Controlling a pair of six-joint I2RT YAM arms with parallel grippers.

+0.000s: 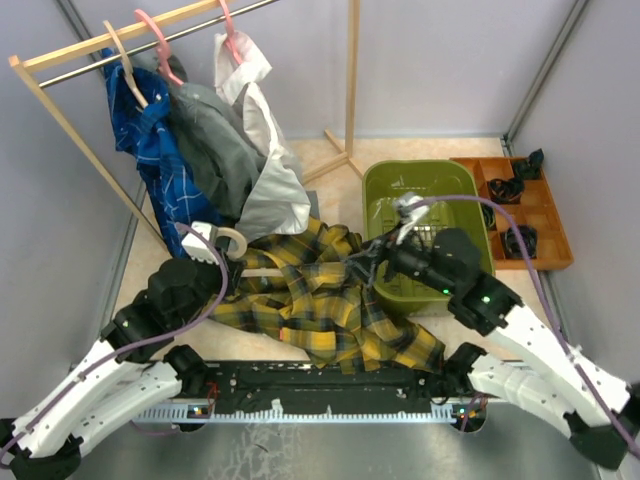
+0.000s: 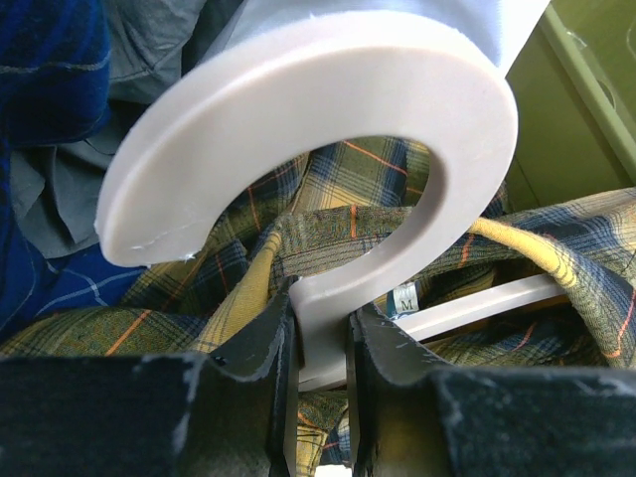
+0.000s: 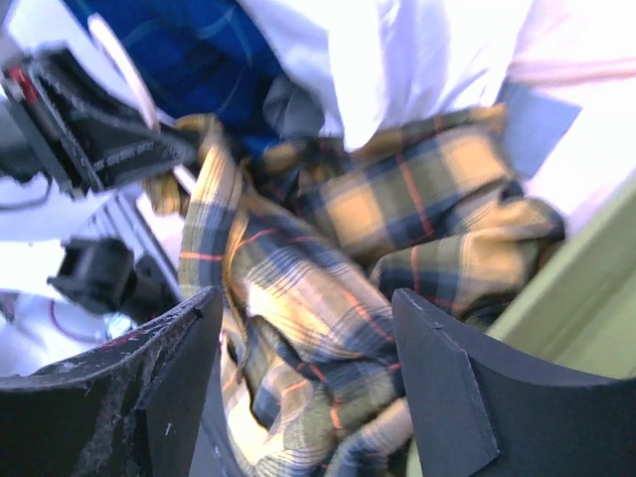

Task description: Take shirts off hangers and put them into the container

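Note:
A yellow, black and grey plaid shirt (image 1: 330,310) lies crumpled on the table, with a pale hanger (image 2: 487,303) running partly under its folds. My left gripper is shut on the hanger's neck, just below the large curved hook (image 2: 328,84). A size label (image 2: 405,299) shows inside the collar. Over the shirt's right part, at the green bin's left edge, my right gripper (image 1: 366,262) stands open. In the right wrist view, the plaid cloth (image 3: 308,288) shows beyond its spread fingers (image 3: 442,343), with none visibly pinched. The hanger's far end is hidden.
A wooden rack (image 1: 352,80) at the back left carries blue, grey and white garments (image 1: 262,150) that hang down close to my left gripper. A green bin (image 1: 420,170) stands to the right, beside an orange divided tray (image 1: 555,225).

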